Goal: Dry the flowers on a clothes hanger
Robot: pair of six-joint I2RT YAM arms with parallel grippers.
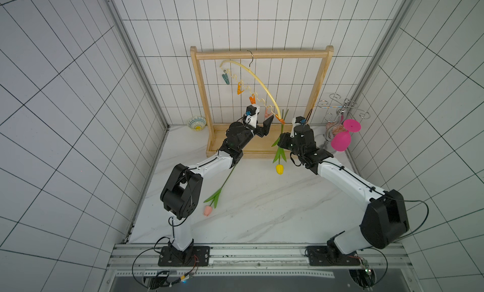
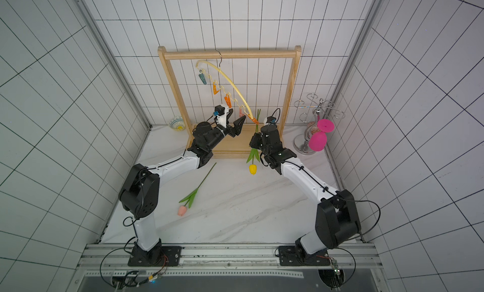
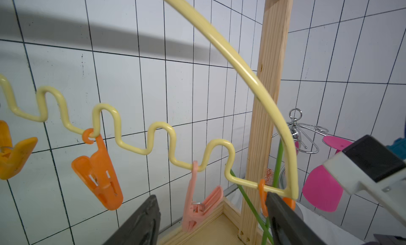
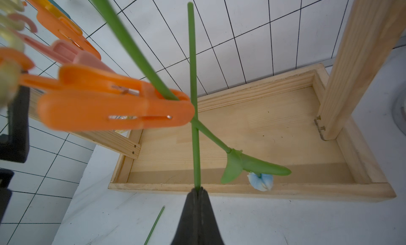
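A yellow hanger [image 1: 258, 81] hangs from the wooden rack with several clips along its wavy bar. An orange clip [image 4: 114, 107] at its right end grips the stem of a blue flower [image 4: 261, 181]. My right gripper is shut on the stem of a yellow tulip [image 1: 279, 169], which hangs head down. My left gripper is raised, open, below the bar near the pink clip [image 3: 200, 209], nothing seen between its fingers. A pink tulip [image 1: 207, 210] lies on the table at front left.
The wooden rack [image 1: 262, 54] stands at the back. A metal stand with pink pieces [image 1: 340, 140] is at the right, a small bowl [image 1: 196, 123] at back left. The front table is mostly clear.
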